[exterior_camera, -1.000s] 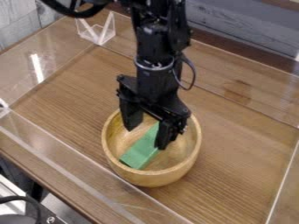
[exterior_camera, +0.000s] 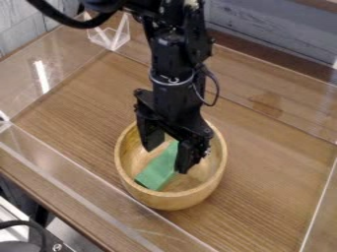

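A round yellow-tan bowl sits on the wooden table near the middle of the view. Inside it lies a green object. My black gripper hangs from above over the bowl, its open fingers down at the back part of the bowl, partly covering the green object. Whether the fingertips touch it cannot be told.
The wooden table is clear to the right and left of the bowl. A clear plastic item stands at the back left. A dark cable runs at the lower left.
The arm and gripper have shifted slightly over the bowl since about a second ago. The bowl and the green object look essentially unchanged.
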